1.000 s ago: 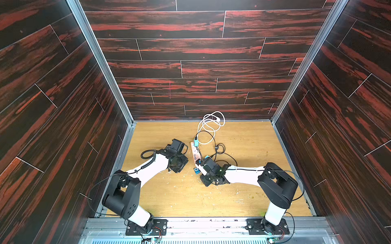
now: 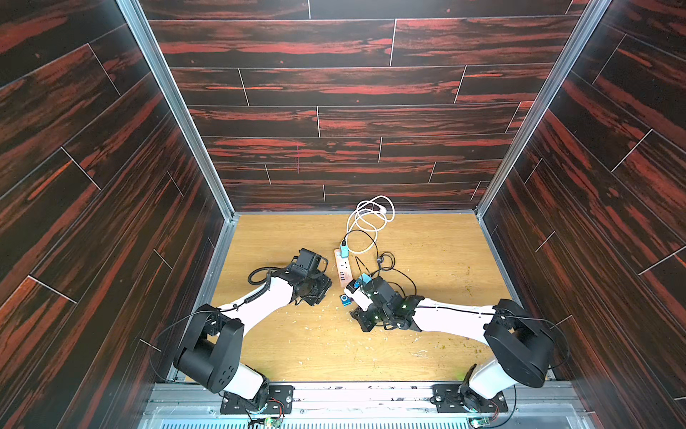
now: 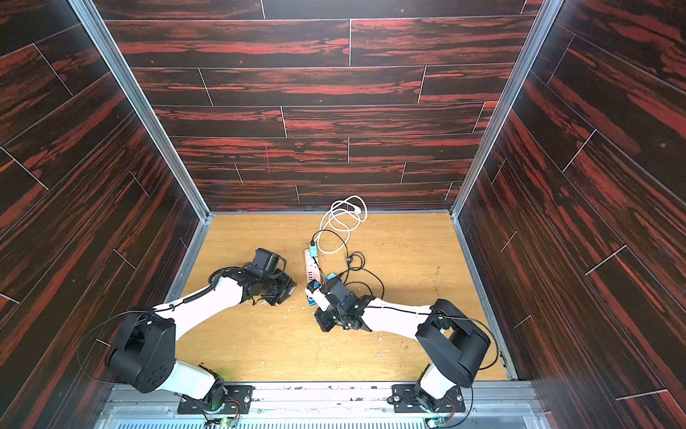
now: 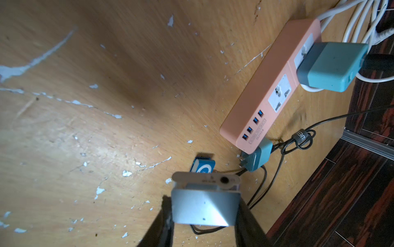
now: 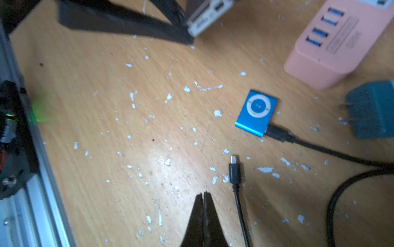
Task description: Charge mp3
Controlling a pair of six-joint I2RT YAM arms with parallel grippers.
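A small silver-grey mp3 player [image 4: 205, 205] with a round jack hole is clamped between the dark fingers of my left gripper. In the right wrist view, its port side [image 5: 211, 16] shows beside a left finger. My right gripper has its tips together with nothing between them. Just right of those tips, outside them, a black cable plug [image 5: 234, 172] with a metal end lies on the wood. Farther up lies a blue mp3 player [image 5: 257, 113] with a white ring, a black connector [image 5: 277, 133] plugged into its edge.
A pink power strip [image 4: 270, 82] has several USB ports facing up and a teal adapter [image 4: 332, 65] in a socket. Another teal adapter [image 4: 258, 154] lies at its near end, pins exposed. Black cables [image 4: 283, 160] run to the right. Bare table [image 4: 102, 144] spreads on the left.
My right gripper closed its fingers beside the black cable plug without catching it.
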